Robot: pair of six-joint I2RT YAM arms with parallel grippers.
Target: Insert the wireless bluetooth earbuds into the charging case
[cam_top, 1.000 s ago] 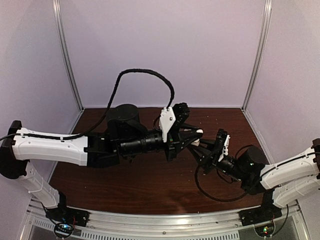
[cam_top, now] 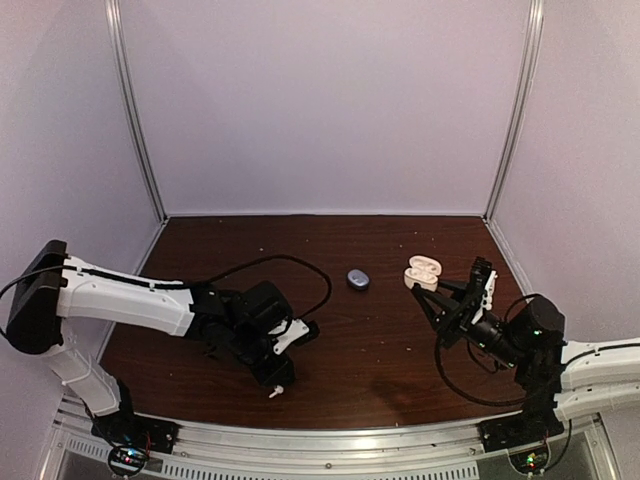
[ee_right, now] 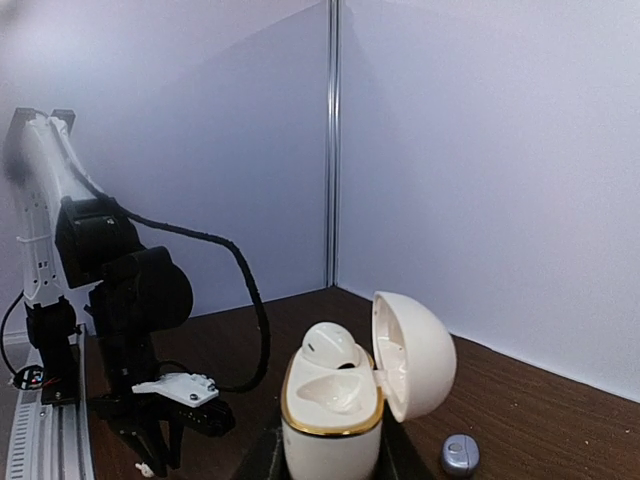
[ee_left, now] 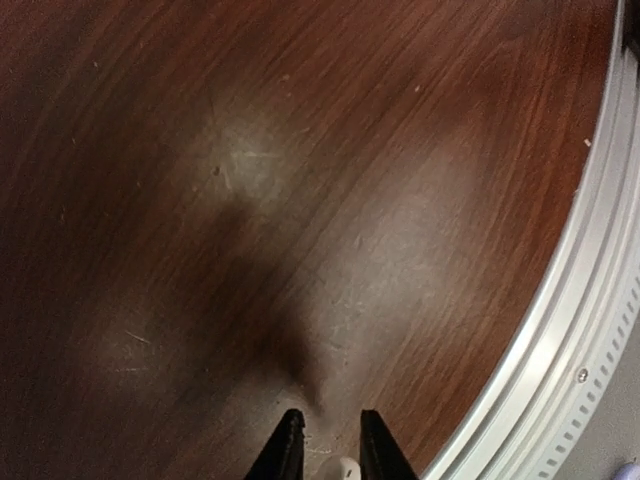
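A white earbud (cam_top: 277,391) lies on the table near its front edge, at the fingertips of my left gripper (cam_top: 274,379). In the left wrist view the fingers (ee_left: 373,445) stand apart, with the earbud (ee_left: 346,468) partly visible low between them, not pinched. My right gripper (cam_top: 425,292) is shut on the white charging case (ee_right: 332,455), held upright off the table with its lid (ee_right: 425,360) open. One earbud (ee_right: 330,344) sits in one slot of the case; the other slot is empty.
A small blue-grey oval object (cam_top: 358,280) rests on the dark table (cam_top: 340,370) between the arms. Along the front runs a metal rail (cam_top: 330,441). The middle of the table is clear except for the small blue-grey oval object.
My left gripper has gone from beside the case down to the front left of the table. There its fingers let go of the white earbud, and it dropped onto the table. The right arm has drawn right with the case.
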